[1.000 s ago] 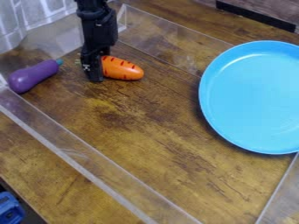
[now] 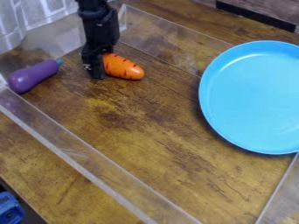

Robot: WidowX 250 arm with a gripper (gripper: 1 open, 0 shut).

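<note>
The black gripper (image 2: 96,59) reaches down from the top of the view onto the left end of an orange toy carrot (image 2: 124,67). Its fingertips are low at the table, around or against that end; whether they are shut on it is hard to tell. A purple toy eggplant (image 2: 34,75) lies to the left, apart from the gripper.
A large blue plate (image 2: 253,96) fills the right side. Clear plastic strips border the wooden table (image 2: 140,140). A blue object (image 2: 7,209) shows at the bottom left edge. The middle and lower table is bare.
The gripper and carrot have shifted very slightly, with the carrot's left end a little more covered by the fingers. Otherwise little differs.
</note>
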